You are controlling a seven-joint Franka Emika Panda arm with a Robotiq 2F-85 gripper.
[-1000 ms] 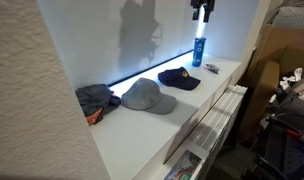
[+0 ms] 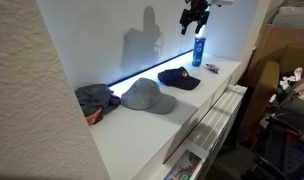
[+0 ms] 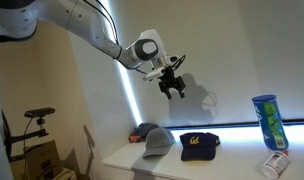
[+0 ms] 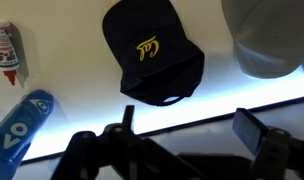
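My gripper [image 3: 175, 93] hangs in the air above the white counter, open, with nothing between its fingers. A dark navy cap [image 4: 150, 48] with yellow "Cal" lettering lies below and beyond the fingertips in the wrist view. Beside it is a grey cap [image 4: 270, 35], partly cut off by the frame edge. In exterior view 1 the navy cap [image 2: 179, 78] sits between the grey cap [image 2: 148, 97] and a tall blue cylinder [image 2: 198, 52]. The gripper [image 2: 195, 26] is clear of all of them.
A small white container with a red label [image 4: 4, 50] lies near the blue cylinder [image 4: 20, 130]. Dark crumpled cloth [image 2: 95, 100] rests at the other end of the counter. A long white structure juts out below the counter. A wall stands behind.
In exterior view 1 the gripper is slightly further left and lower than before. The caps and the cylinder have stayed in place.
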